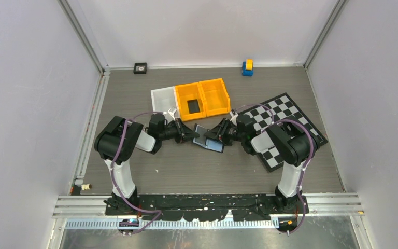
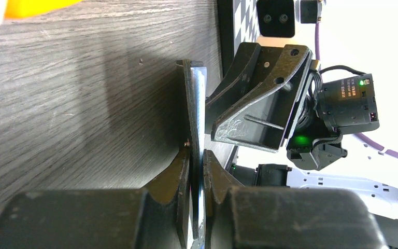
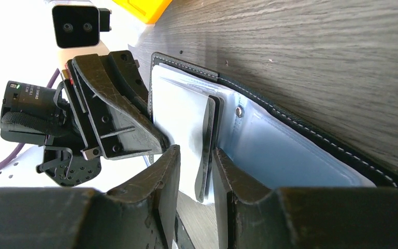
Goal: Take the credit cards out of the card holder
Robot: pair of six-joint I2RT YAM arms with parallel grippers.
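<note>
The card holder (image 1: 213, 147) lies open between my grippers, with translucent sleeves and a dark edge in the right wrist view (image 3: 300, 155). My left gripper has its fingertips close around the holder's edge, which stands upright between them in the left wrist view. My right gripper straddles a white card-like flap (image 3: 179, 119) with a dark strip at the holder's inner part, fingertips part open. Whether either gripper grips firmly is unclear.
A white bin (image 1: 163, 98) and orange bins (image 1: 215, 96) stand behind the holder. A checkerboard (image 1: 300, 116) lies to the right under the right arm. The front middle of the table is clear.
</note>
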